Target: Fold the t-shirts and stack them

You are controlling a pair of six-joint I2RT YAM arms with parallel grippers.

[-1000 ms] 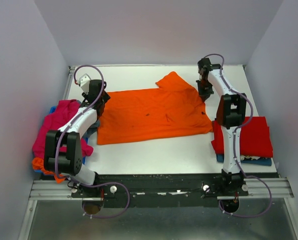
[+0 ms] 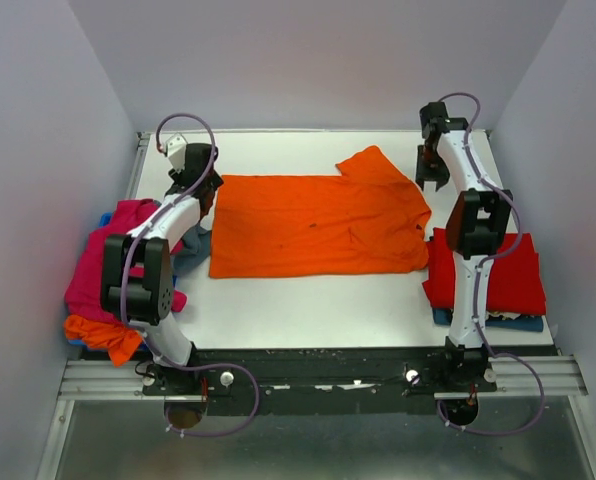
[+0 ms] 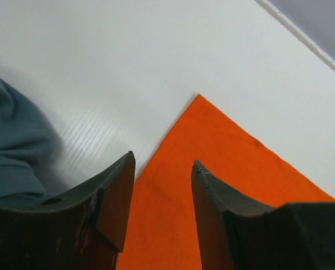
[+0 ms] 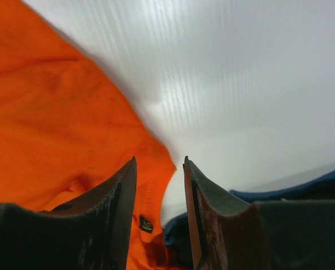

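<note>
An orange t-shirt (image 2: 308, 225) lies spread mostly flat across the white table, one sleeve pointing up at the back right and its right end rumpled. By its left back corner, my left gripper (image 2: 214, 182) is open; the left wrist view shows orange cloth (image 3: 167, 191) below the fingers, not gripped. Off the shirt's right back edge, my right gripper (image 2: 433, 178) has its fingers parted. In the right wrist view a corner of the orange shirt (image 4: 150, 163) shows beneath them, apparently free. Folded red shirts (image 2: 513, 275) are stacked at the right on blue cloth.
At the left edge a blue bin overflows with magenta cloth (image 2: 93, 265) and orange cloth (image 2: 103, 335). Grey-blue cloth (image 2: 191, 250) hangs from it toward the orange shirt. White table is bare in front of the shirt and along the back.
The orange shirt has shifted right and straightened, its right end moving with my right gripper, which now stands parted and farther right and back. My left gripper has moved slightly toward the back.
</note>
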